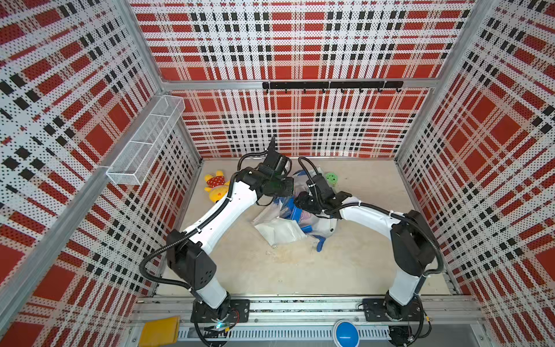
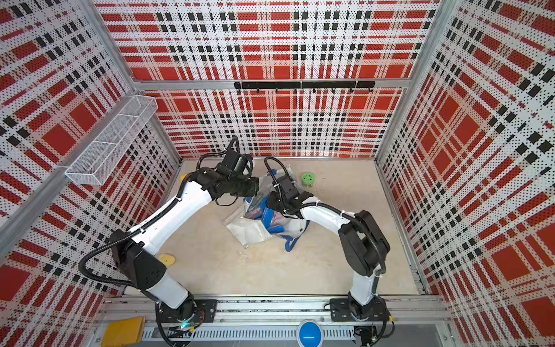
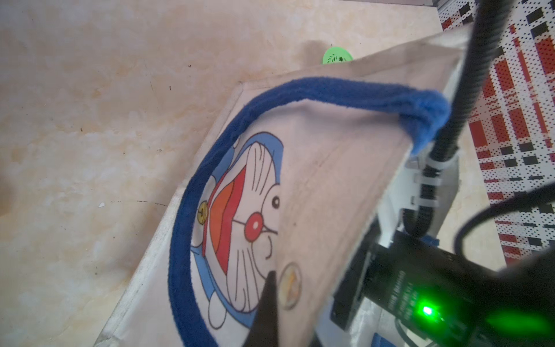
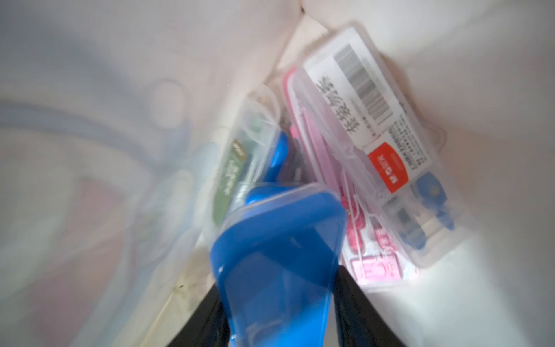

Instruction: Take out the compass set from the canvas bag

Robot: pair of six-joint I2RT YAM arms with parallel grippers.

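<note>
The canvas bag (image 1: 274, 231) lies mid-table, with a cartoon face (image 3: 231, 225) and blue strap (image 3: 182, 254). My left gripper is shut on the bag's folded edge. My right gripper reaches inside, its fingers on either side of a blue plastic case (image 4: 274, 248); whether they grip it firmly is unclear. Beside it inside lie a clear case with a barcode label (image 4: 370, 98), a pink case (image 4: 373, 266) and another clear case (image 4: 237, 167); I cannot tell which is the compass set.
A yellow plush toy (image 1: 217, 190) lies left of the bag and a green round object (image 2: 307, 178) behind it on the right. A wire basket (image 1: 144, 138) hangs on the left wall. The front and right of the table are mostly clear.
</note>
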